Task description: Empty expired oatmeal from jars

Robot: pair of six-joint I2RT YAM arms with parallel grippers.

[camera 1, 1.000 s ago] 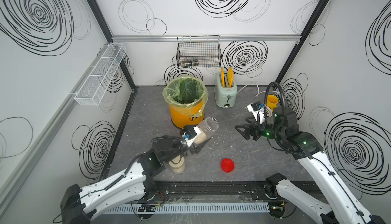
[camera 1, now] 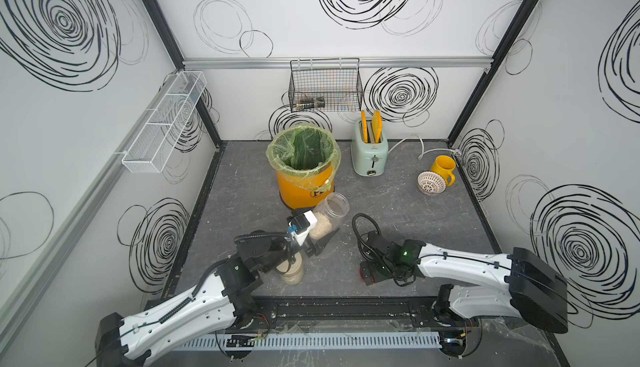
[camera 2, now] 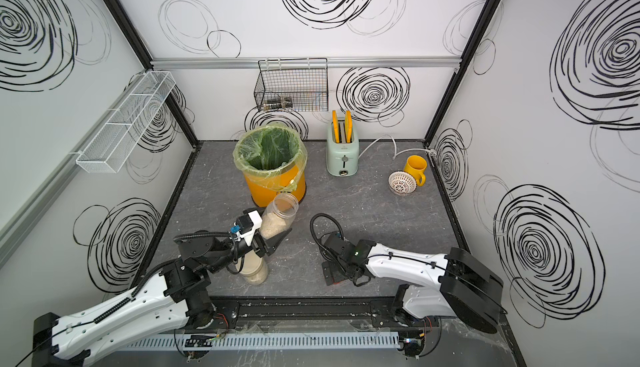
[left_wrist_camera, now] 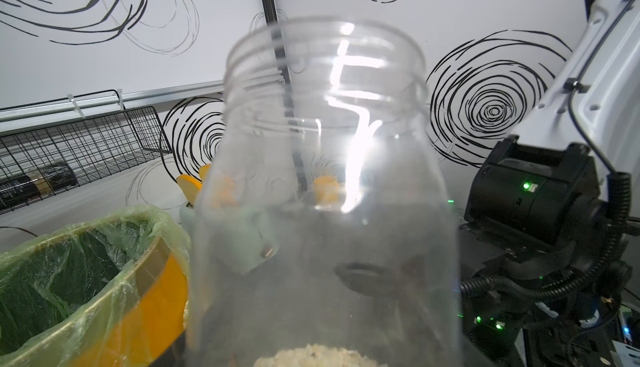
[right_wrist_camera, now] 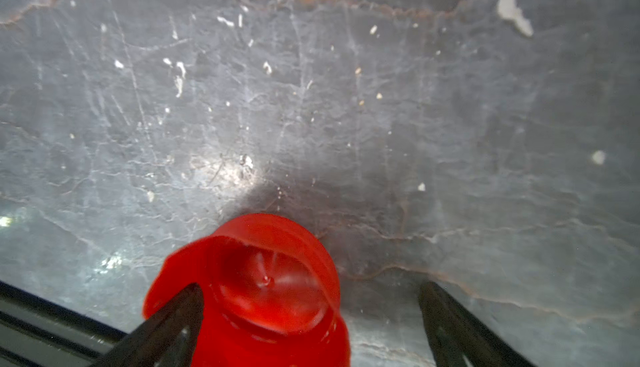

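Observation:
Tilted above the counter, an uncapped clear jar [camera 1: 329, 212] with pale oatmeal in its lower part is held with my left gripper [camera 1: 318, 231] shut on it. Its mouth points up and right, and it fills the middle of the left wrist view. The orange bin [camera 1: 300, 190] with a green liner [camera 1: 285, 148] stands just behind. Under my left arm a second jar [camera 2: 255, 271] of oatmeal is upright, its top partly covered by the arm. In the right wrist view my right gripper is open low over a red lid [right_wrist_camera: 283, 303]; one fingertip overlaps the lid's left side.
A mint toaster [camera 1: 370, 157] stands at the back wall, right of the bin. Near the right wall are a yellow mug [camera 1: 442, 165] and a white strainer [camera 1: 431, 183]. Bare counter [camera 1: 413, 217] lies between these and my right arm.
My right gripper has come down and toward the front, from beside the strainer to over the red lid, now mostly covered from above. My left arm has shifted slightly left with the jar.

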